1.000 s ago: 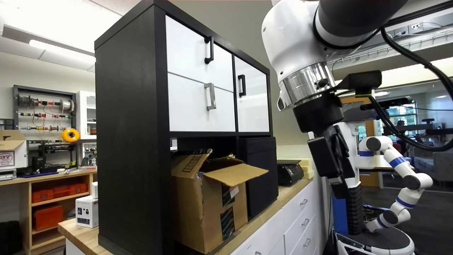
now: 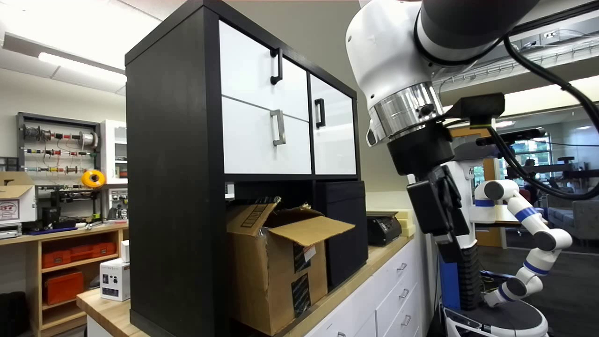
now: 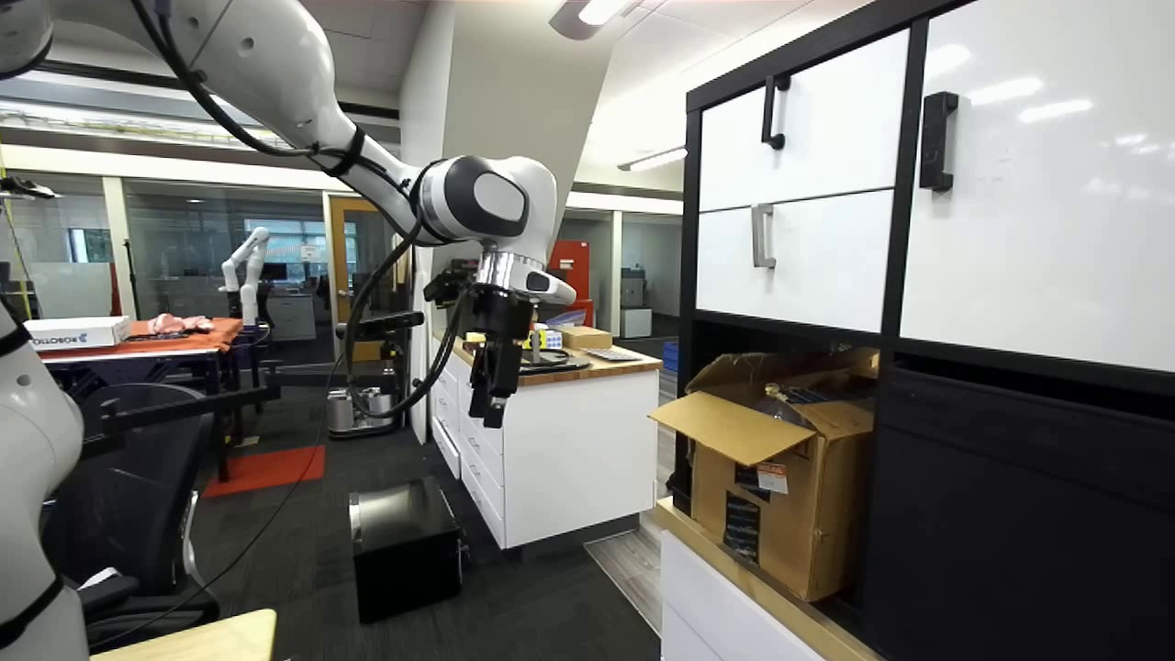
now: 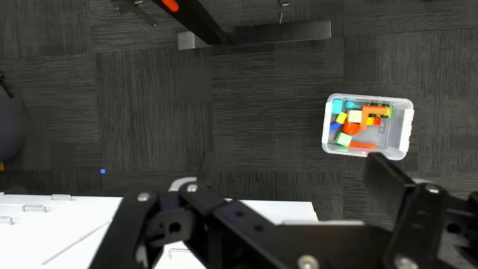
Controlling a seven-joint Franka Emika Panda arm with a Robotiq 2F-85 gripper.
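Observation:
My gripper points down in free air, its two fingers wide apart with floor, a white cabinet and a clear tub of toys visible between them. In the first exterior view the gripper [image 2: 456, 241] hangs right of the black shelf unit [image 2: 168, 185], touching nothing. White drawers [image 2: 265, 135] and a white door [image 2: 332, 126] close the unit's upper part, with black and grey handles. An open cardboard box [image 2: 281, 275] sits in the lower left compartment, a flap sticking out toward the front. A black bin front [image 2: 342, 230] fills the compartment beside it.
Below the shelf runs a wooden counter [image 2: 373, 261] over white drawers. On the dark floor a clear tub [image 4: 394, 134] holds several coloured toys. A black box [image 3: 408, 551] stands on the floor. Open air surrounds the gripper.

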